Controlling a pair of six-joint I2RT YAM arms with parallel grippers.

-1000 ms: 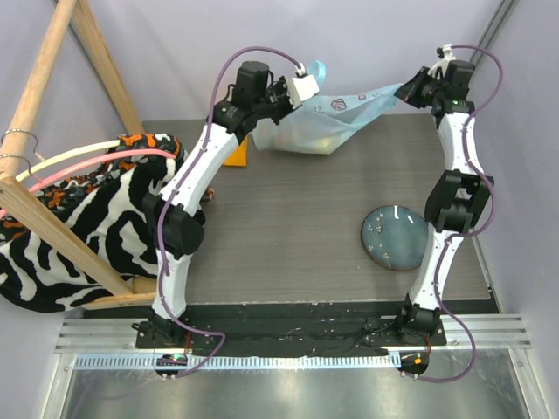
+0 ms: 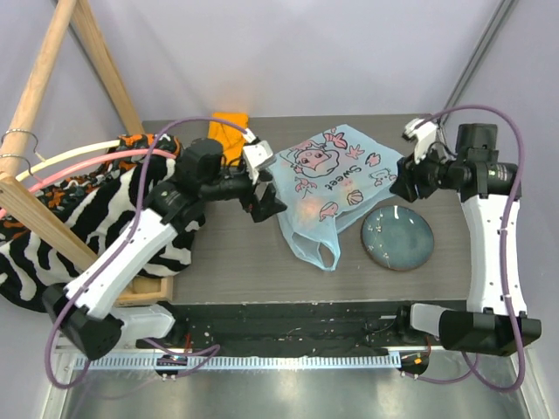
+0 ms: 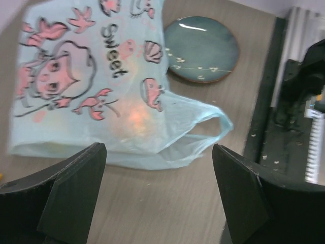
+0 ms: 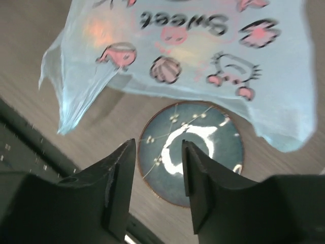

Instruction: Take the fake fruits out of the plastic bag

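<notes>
A pale blue plastic bag (image 2: 327, 183) printed with red drawings lies flat on the table, its handle loop (image 2: 327, 255) toward the front. Orange and yellowish tints of the fake fruits (image 3: 138, 118) show through the film; the fruits themselves are covered. Left of the bag, my left gripper (image 2: 266, 207) is open and empty, the bag lying beyond its fingers (image 3: 76, 190) in the left wrist view. My right gripper (image 2: 410, 188) hovers by the bag's right edge. Its fingers (image 4: 121, 175) stand part open, nothing between them, with the plate in view beyond.
A round dark teal plate (image 2: 397, 237) sits right of the bag. An orange cloth (image 2: 229, 131) lies at the back left. Patterned clothes (image 2: 96, 218) on a wooden rack (image 2: 39, 218) crowd the left side. Front of the table is clear between the rack and the bag.
Both grippers held the bag raised at the back a second ago. The bag now lies flat nearer the front, let go by both.
</notes>
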